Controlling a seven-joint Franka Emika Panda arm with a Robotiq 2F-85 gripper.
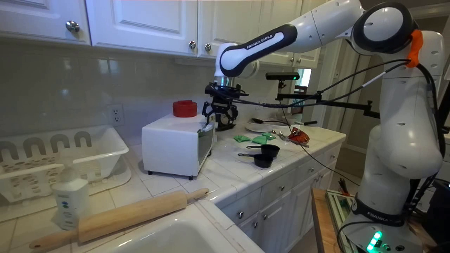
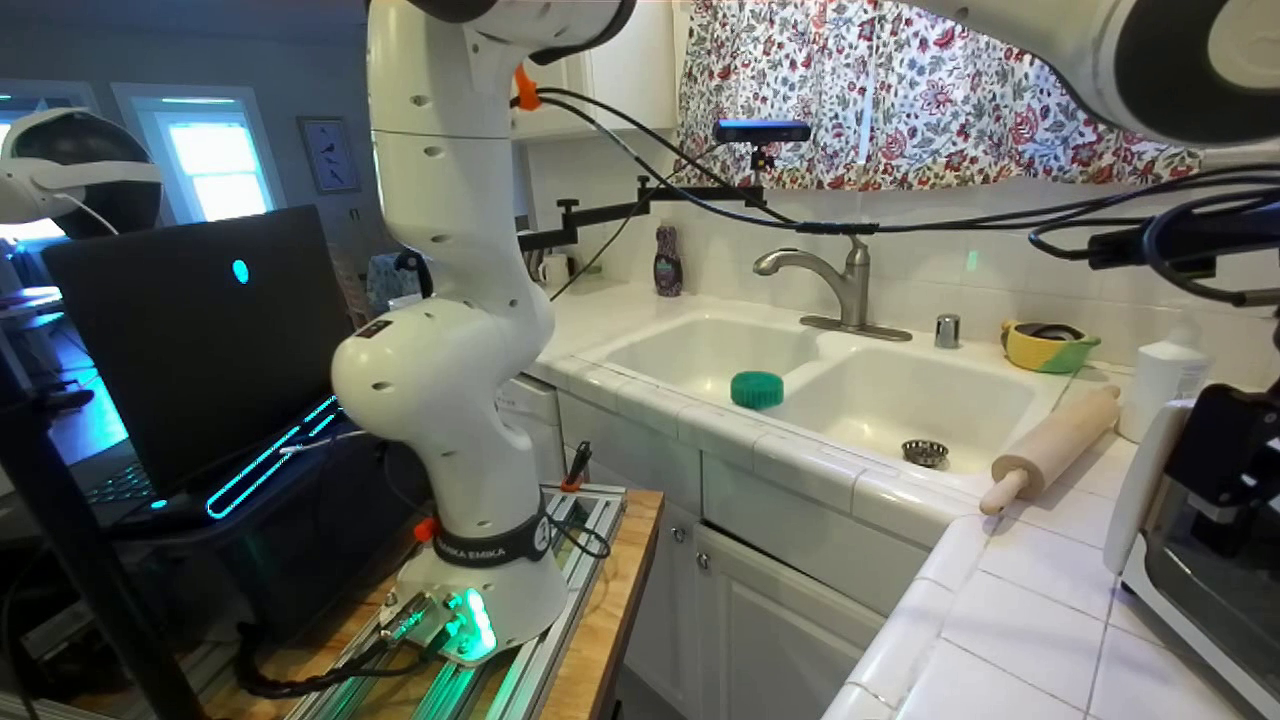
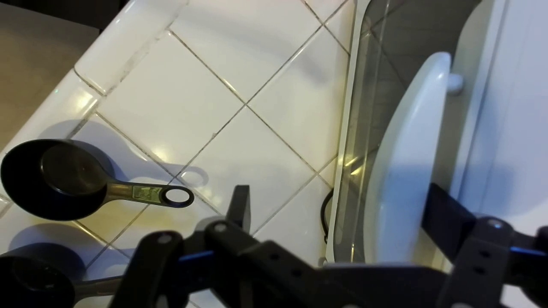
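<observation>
A white toaster oven stands on the tiled counter with its glass door closed. Its pale curved handle runs along the door in the wrist view. My gripper is open at the handle, its fingers wide apart. One finger lies close against the handle's oven side, though contact is hard to judge; the other finger hangs over bare tile on the far side. The handle's lower end is hidden behind the gripper body.
Black measuring cups sit near the counter edge. A red round container rests on the oven. Green packets lie farther back on the counter. A rolling pin lies by the sink, near a white dish rack.
</observation>
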